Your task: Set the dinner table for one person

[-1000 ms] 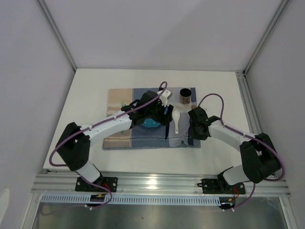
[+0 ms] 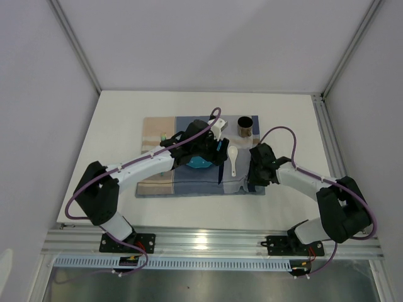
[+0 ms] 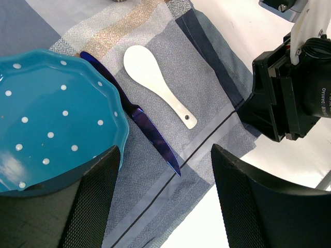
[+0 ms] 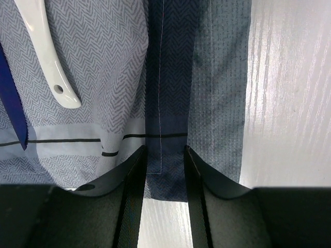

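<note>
A blue dotted plate (image 3: pixel 51 119) lies on the striped cloth (image 2: pixel 157 187). Beside it are a dark blue knife (image 3: pixel 152 134) and a white spoon (image 3: pixel 150 77), with the spoon right of the knife. My left gripper hangs over the cloth by the plate, its fingers apart with nothing between them. My right gripper is open, low over the cloth's front right corner, where the cloth has a raised fold beside the spoon. In the top view something green at the plate's left is mostly hidden by my left arm.
A metal mug (image 2: pixel 245 126) stands at the back right of the cloth. Bare white table (image 2: pixel 116 126) surrounds the cloth. My two arms are close together over its middle and right.
My right gripper has shifted slightly to the left and down. The left arm and the tableware show no visible change.
</note>
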